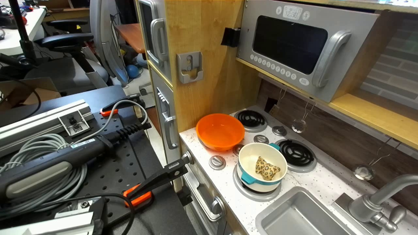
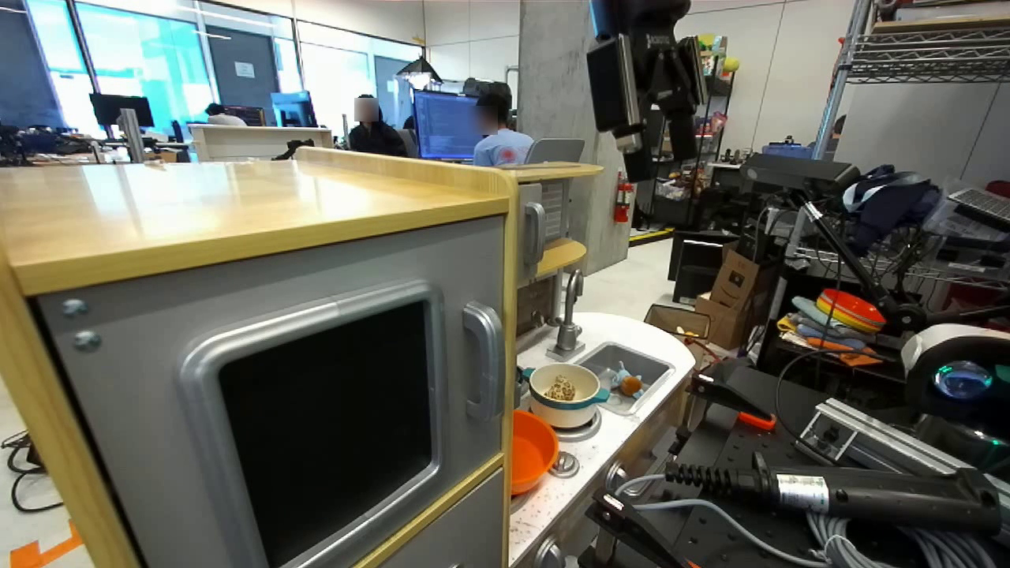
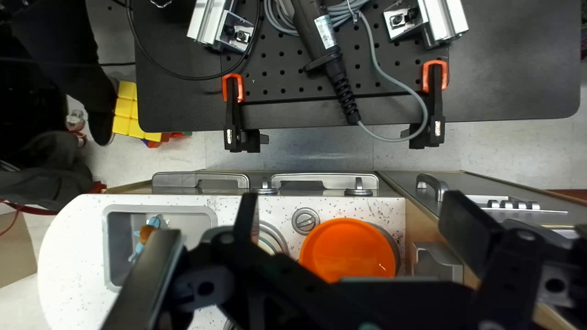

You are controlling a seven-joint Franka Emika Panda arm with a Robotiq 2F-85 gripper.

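High above the toy kitchen, my gripper (image 2: 655,143) hangs with its fingers spread and nothing visible between them. It is out of sight in the first exterior view. A cream pot (image 1: 245,156) with teal handles stands on the front burner, holding a leopard-print cloth piece (image 1: 267,169). Left of the pot is an orange bowl (image 1: 220,132), empty, near the wooden side wall. From the wrist view, the bowl (image 3: 349,247) is partly covered by the gripper, and the pot is mostly hidden. A blue-and-orange toy (image 2: 626,382) lies in the sink (image 2: 653,364).
A grey faucet (image 1: 370,205) rises behind the sink. The microwave (image 1: 301,47) and a wooden shelf (image 1: 380,115) overhang the stove's rear. Facing the counter, a black table (image 3: 512,71) carries cables, clamps and a dark tool (image 3: 316,35).
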